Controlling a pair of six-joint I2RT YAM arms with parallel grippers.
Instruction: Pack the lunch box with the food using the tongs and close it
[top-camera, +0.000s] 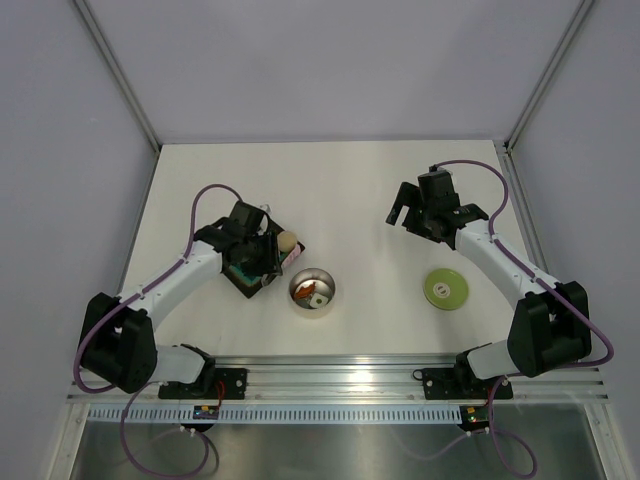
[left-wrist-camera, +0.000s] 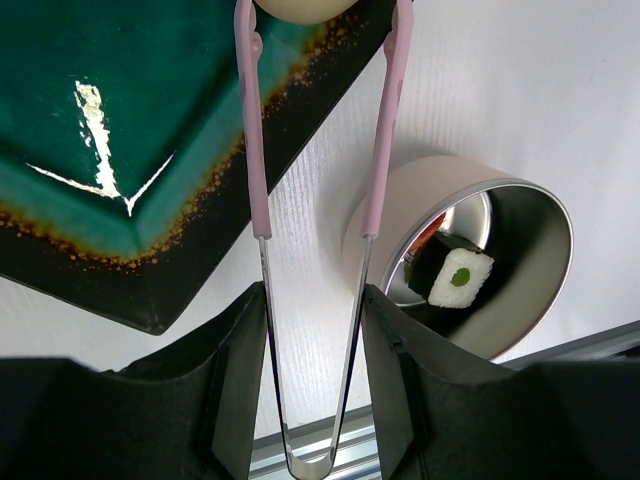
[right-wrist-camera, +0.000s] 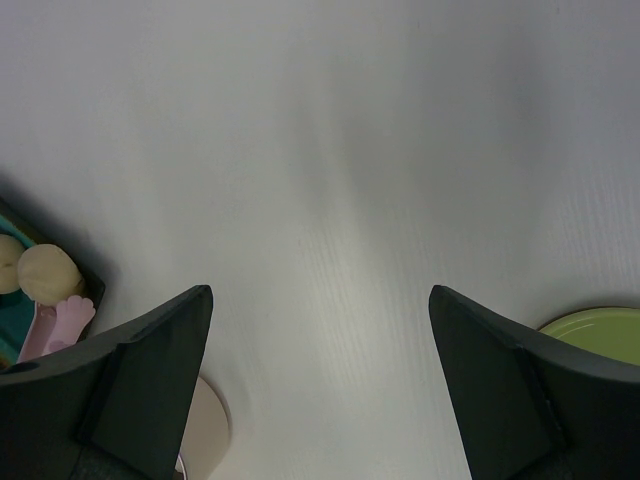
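Observation:
My left gripper is open, its black fingers either side of pink-tipped steel tongs (left-wrist-camera: 311, 465) at the edge of the dark green tray (left-wrist-camera: 90, 190). Round tan food (right-wrist-camera: 48, 274) sits in the tray. Beside it stands the lunch box (left-wrist-camera: 380, 225), a pale round container with steel interior, holding a white rice piece with a green leaf (left-wrist-camera: 460, 280) and an orange item (top-camera: 304, 291). My right gripper (top-camera: 397, 204) is open and empty above the bare table at the right.
A green lid (top-camera: 446, 289) lies at the table's front right. The middle and back of the table (top-camera: 330, 180) are clear. A metal rail (top-camera: 320, 365) runs along the front edge.

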